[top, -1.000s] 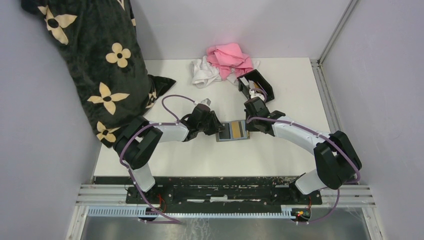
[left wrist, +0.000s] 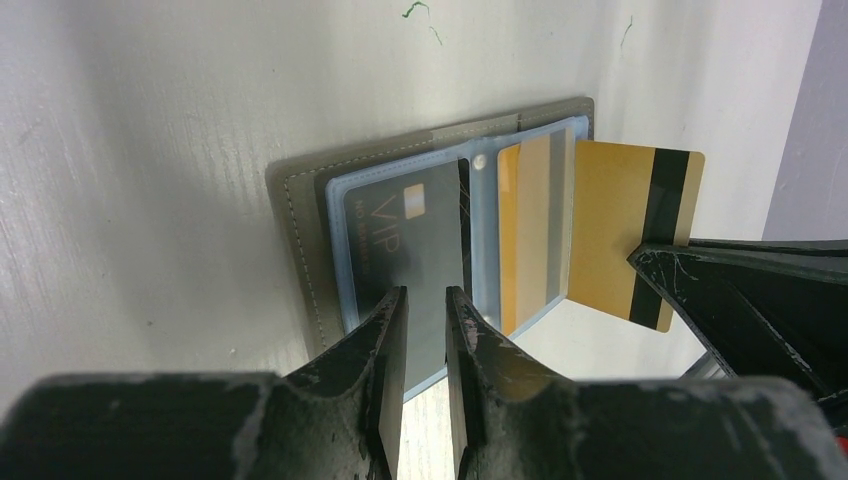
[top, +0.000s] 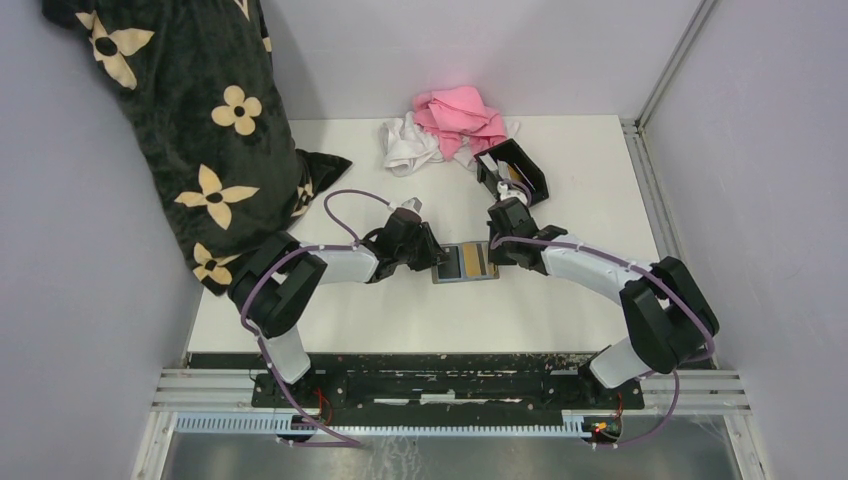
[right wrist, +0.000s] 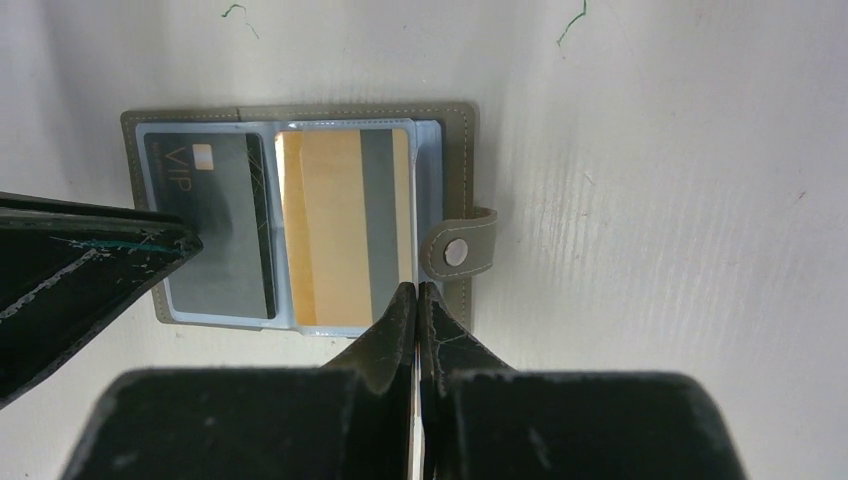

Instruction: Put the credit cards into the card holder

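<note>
The open card holder (top: 447,280) lies mid-table between the grippers. A dark VIP card (left wrist: 420,250) sits in its left clear pocket, and a gold card with a grey-looking stripe (right wrist: 335,220) in its right pocket. Another gold card with a black stripe (left wrist: 610,215) stands on edge near the holder's right end. My right gripper is shut on that card, which shows edge-on as a thin line between the fingers in the right wrist view. Over the left pocket, my left gripper is partly open with nothing between its fingertips.
A black box (top: 535,185) holding cards stands behind the right gripper. Pink cloth (top: 462,120) and white cloth (top: 408,150) are bunched at the back. The holder's snap strap (right wrist: 470,245) sticks out at its right edge. The table's front left is clear.
The right arm has shifted slightly to the left, its gripper staying by the holder's right end. The left arm and the holder look unmoved.
</note>
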